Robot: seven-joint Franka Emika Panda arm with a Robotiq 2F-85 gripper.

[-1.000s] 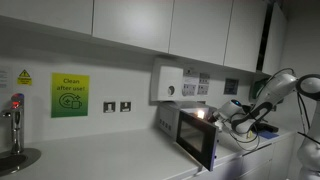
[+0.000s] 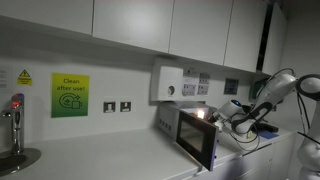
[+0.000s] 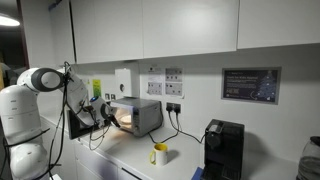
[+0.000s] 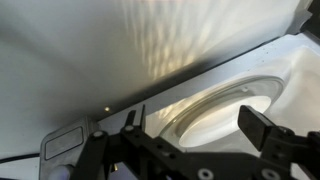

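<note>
The microwave [image 2: 172,118] stands on the counter with its dark door [image 2: 196,138] swung open and a warm light inside. My gripper is at the opening, its dark fingertips [image 4: 252,124] spread wide apart. Beyond them, the wrist view shows a pale round dish with a clear rim [image 4: 183,125], perhaps a plate or the turntable; contact with it cannot be made out. The microwave [image 3: 146,112] partly conceals the gripper in exterior view 2, where the arm [image 3: 75,88] reaches in from the left.
A yellow and white mug [image 3: 159,154] sits on the counter right of the microwave, with a black coffee machine [image 3: 223,150] farther along. The counter [image 2: 110,150] between sink [image 2: 18,160] and microwave is clear. Wall cupboards [image 2: 210,35] hang above.
</note>
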